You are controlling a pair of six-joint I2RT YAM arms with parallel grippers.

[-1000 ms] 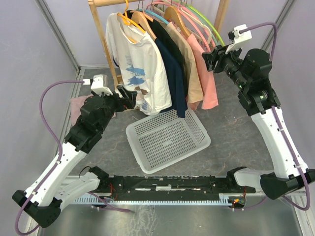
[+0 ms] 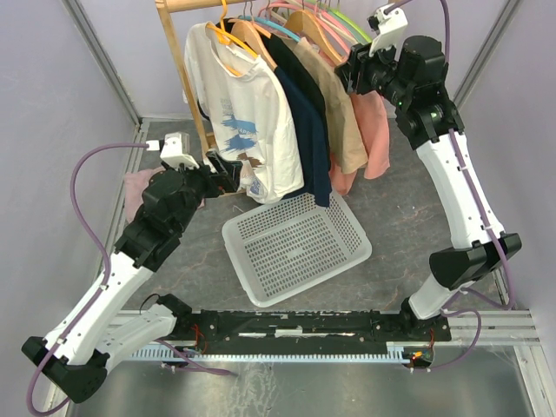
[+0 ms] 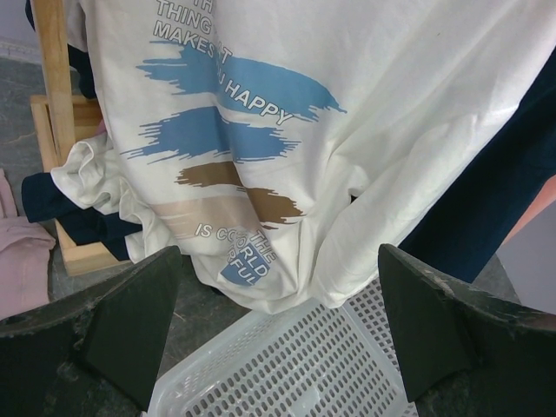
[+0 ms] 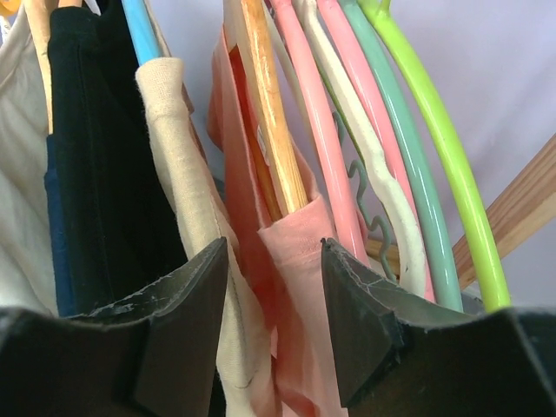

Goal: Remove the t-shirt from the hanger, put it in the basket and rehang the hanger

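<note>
A white printed t-shirt (image 2: 243, 122) hangs at the front left of the rail and fills much of the left wrist view (image 3: 287, 104). My left gripper (image 2: 221, 169) is at its lower part, open, with the shirt beyond its fingertips. My right gripper (image 2: 346, 74) is up at the right end of the hung clothes. In the right wrist view its parted fingers straddle a pink garment (image 4: 295, 243) on a wooden hanger (image 4: 269, 104), beside a beige garment (image 4: 174, 148); whether they touch the cloth is unclear.
A grey plastic basket (image 2: 295, 252) lies on the floor below the clothes. Navy garments (image 2: 308, 148) hang behind the white shirt. Several coloured hangers (image 4: 465, 191) crowd the right of the rail. A pink cloth (image 2: 139, 187) lies at the left.
The right gripper has moved toward the back and slightly left, toward the hangers at the rail, and the pink garment there has shifted. The left arm is unchanged.
</note>
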